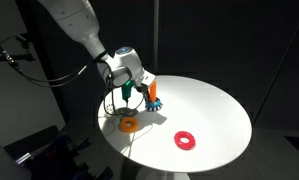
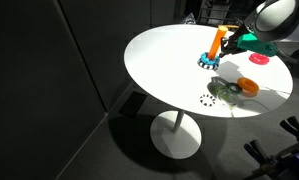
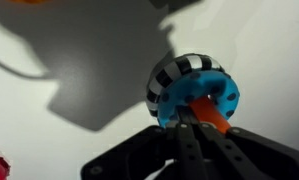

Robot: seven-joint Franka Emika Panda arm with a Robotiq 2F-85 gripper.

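Note:
An upright orange post [image 1: 154, 90] stands on the white table, with a blue dotted ring [image 1: 154, 104] low around it. Seen from above in the wrist view, the blue ring [image 3: 223, 88] has a black-and-white checked edge, and the orange post [image 3: 211, 113] shows partly beyond my fingers. My gripper is shut, and nothing shows between its fingertips. In exterior view 2 the gripper [image 2: 227, 46] is close beside the orange post [image 2: 218, 41]. Whether they touch cannot be told.
An orange ring [image 1: 128, 125] lies near the table's front left, and a red ring [image 1: 184, 141] lies front right. Near the edge sits a pale item with dark spots [image 2: 207, 100]. The round white table [image 2: 154, 65] has wide bare room away from the arm.

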